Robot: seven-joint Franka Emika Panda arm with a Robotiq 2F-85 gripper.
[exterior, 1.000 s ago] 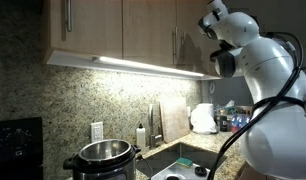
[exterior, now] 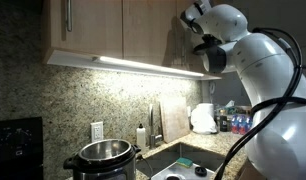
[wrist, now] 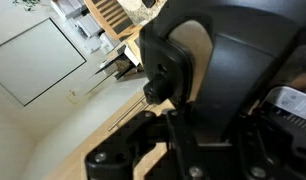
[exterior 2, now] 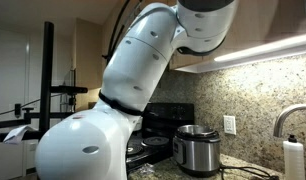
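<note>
High at the right in exterior view 1, my gripper (exterior: pixel 189 16) is beside the upper wooden cabinets (exterior: pixel 146 32), close to the door with a slim vertical handle (exterior: pixel 174 42). Whether it touches the door cannot be told from here. The wrist view is largely filled by the dark gripper parts, with the black fingers (wrist: pixel 235 75) close up. The gripper looks shut, and no held object shows. Exterior view 2 has the white arm (exterior 2: pixel 143 60) reaching up out of the frame, the gripper outside it.
Below the cabinets, a steel multicooker (exterior: pixel 106 158) stands on the counter near a soap bottle (exterior: pixel 141 136), a faucet (exterior: pixel 151 122) and the sink (exterior: pixel 181 155). A cutting board (exterior: pixel 175 117) leans on the wall. Several bottles (exterior: pixel 233 124) stand at the right.
Over the last second my gripper and wrist have moved left along the cabinet front in exterior view 1. The counter objects have stayed put.
</note>
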